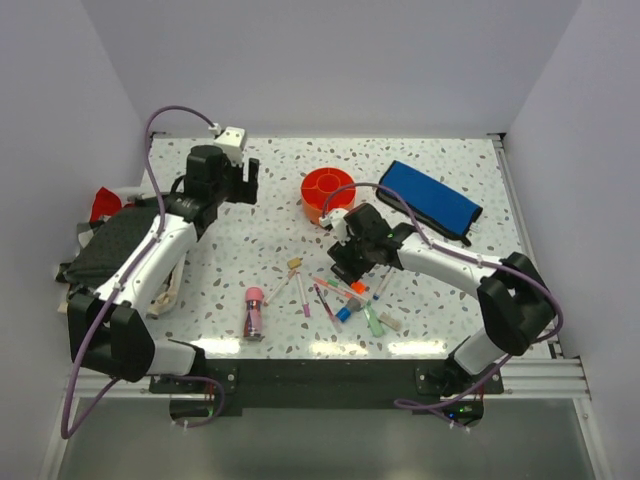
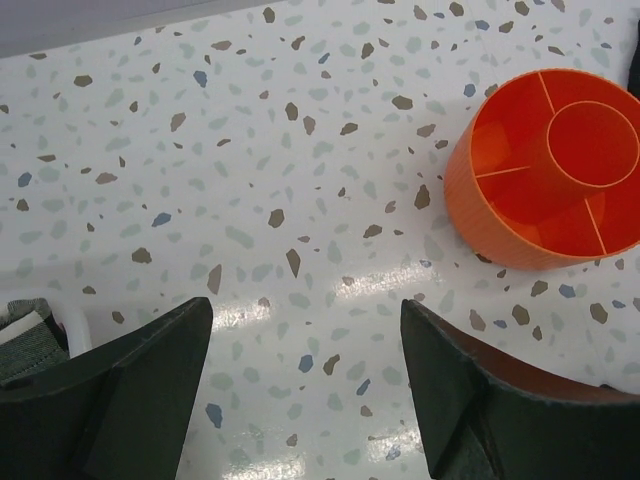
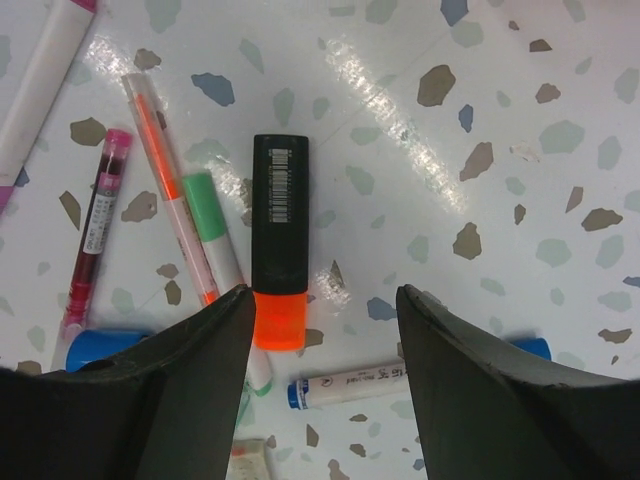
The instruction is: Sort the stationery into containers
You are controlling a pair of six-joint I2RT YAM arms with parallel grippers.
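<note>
In the right wrist view a black marker with an orange end (image 3: 281, 230) lies near the left finger of my part-open right gripper, nothing held. Around it lie a green-capped pen (image 3: 208, 215), an orange pen (image 3: 160, 150), a red pen (image 3: 95, 235) and a blue-ended white marker (image 3: 350, 385), which passes partly behind a finger. The orange round container (image 1: 318, 211) with compartments stands at the table's back middle. My left gripper is open and empty over bare table, left of the container (image 2: 470, 215).
A blue pad (image 1: 430, 198) lies at the back right. A pink-topped bottle-like item (image 1: 253, 312) lies front left, and dark cloth (image 1: 120, 245) fills a bin on the left. The table's front right is mostly clear.
</note>
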